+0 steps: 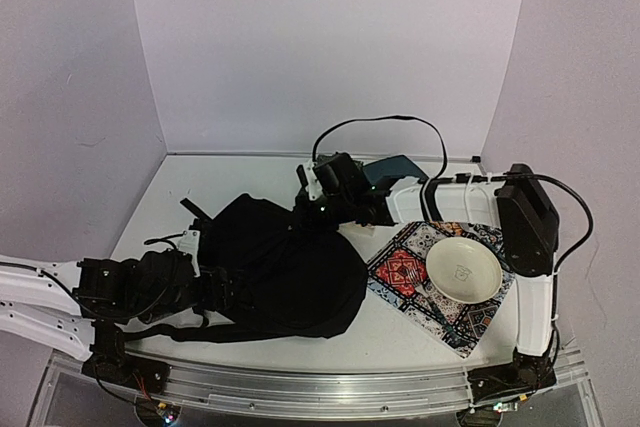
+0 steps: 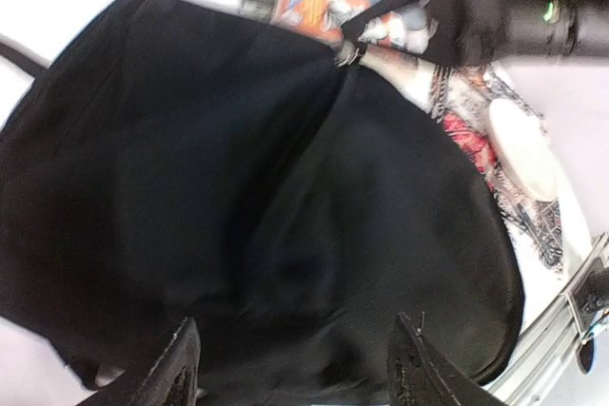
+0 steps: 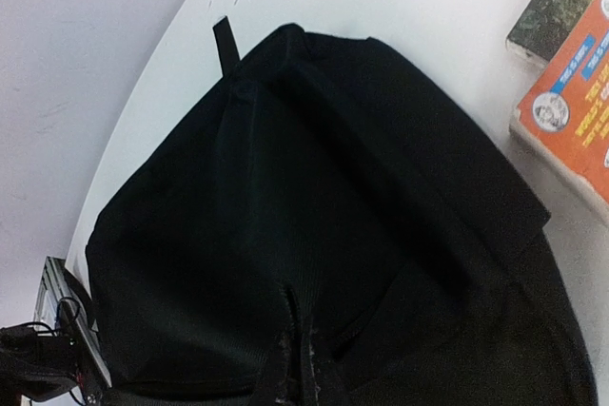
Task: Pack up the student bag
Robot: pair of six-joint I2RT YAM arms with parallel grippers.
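A black bag lies across the table's left and middle, its fabric filling much of both wrist views. My right gripper is shut on the bag's cloth, which bunches into a fold at the fingertips; the left wrist view shows this pinch at the bag's upper edge. Over the bag's near left part, my left gripper stands open, fingers wide apart with black fabric behind the gap. Whether its tips touch the cloth I cannot tell. An orange book and a dark green-covered book lie beside the bag.
At the right, a white plate and a fork rest on a patterned mat. A dark teal item lies at the back, partly behind my right arm. The table's back left is bare.
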